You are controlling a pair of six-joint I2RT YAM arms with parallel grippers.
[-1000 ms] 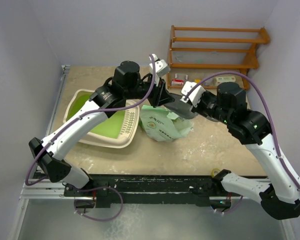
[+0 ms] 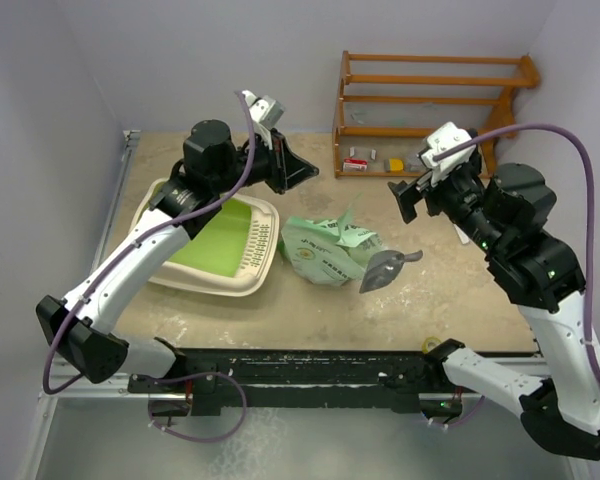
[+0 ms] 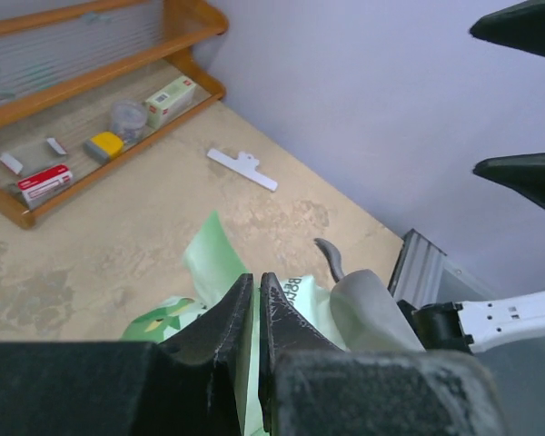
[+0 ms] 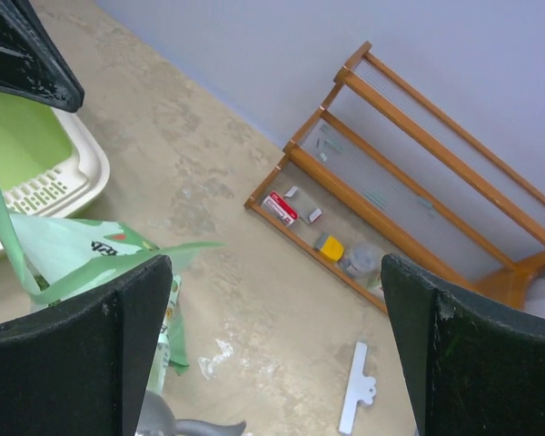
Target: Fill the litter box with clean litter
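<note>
A cream litter box with a green floor (image 2: 212, 240) sits left, apparently empty. Beside it stands the pale green litter bag (image 2: 320, 246), its top crumpled open, with a grey scoop (image 2: 380, 270) falling through the air at its right side, handle pointing right. My left gripper (image 2: 308, 170) is above and behind the bag, shut; what, if anything, is between its fingers cannot be seen clearly. My right gripper (image 2: 406, 198) stands open above and right of the bag, with nothing between its fingers.
A wooden rack (image 2: 430, 131) with small items, including a red box (image 4: 281, 208) and a yellow object (image 4: 329, 247), stands at the back. A white clip-like bar (image 4: 354, 389) lies at the right. Bare table surrounds the bag.
Both grippers have moved apart, left one up-left, right one rightward. The scoop, up between the grippers a second ago, is now falling loose at the bag's right side.
</note>
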